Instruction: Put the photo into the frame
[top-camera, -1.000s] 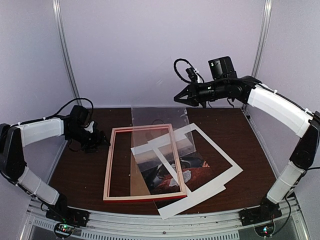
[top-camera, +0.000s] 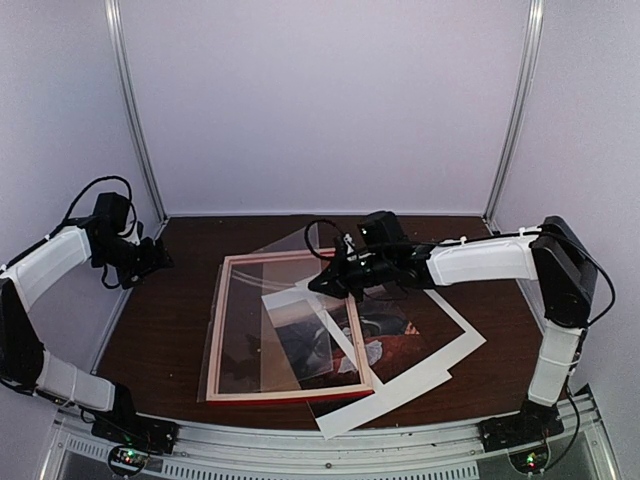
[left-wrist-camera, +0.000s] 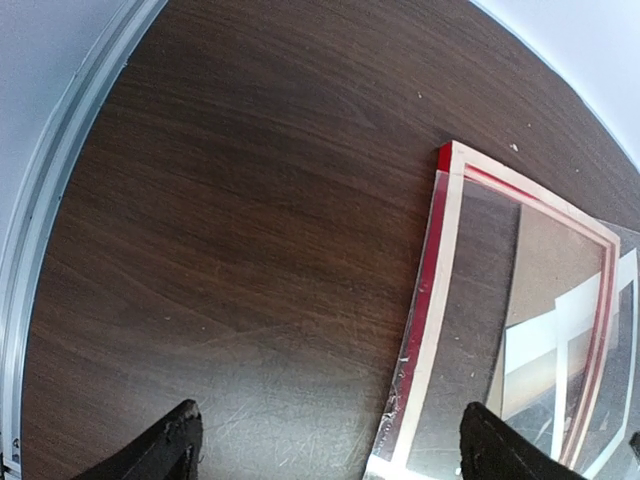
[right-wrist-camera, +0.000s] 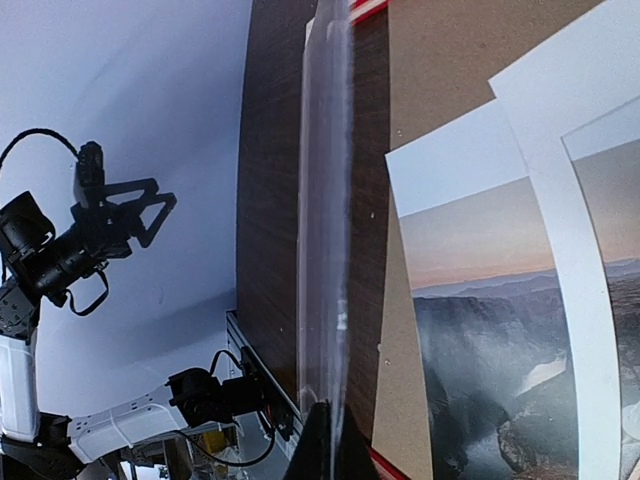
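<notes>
The wooden frame (top-camera: 215, 330) with red edge lies on the table, partly over the photos (right-wrist-camera: 485, 350), white mats (right-wrist-camera: 585, 360) and brown board (right-wrist-camera: 440, 50). A clear sheet (right-wrist-camera: 325, 200) covers the frame; in the right wrist view it runs edge-on to my right gripper (top-camera: 322, 285), whose fingers are shut on it above the frame's upper right part. My left gripper (top-camera: 150, 262) is raised at the left, part open and empty, with the frame (left-wrist-camera: 445, 260) to the right below it in its wrist view.
Bare table (left-wrist-camera: 230, 250) is free left of the frame and at the far right. Walls bound the back and sides, with a metal rail (top-camera: 330, 437) along the front.
My right gripper has come down and left with the clear sheet, which now lies lower over the frame. My left gripper rose and pulled back leftward.
</notes>
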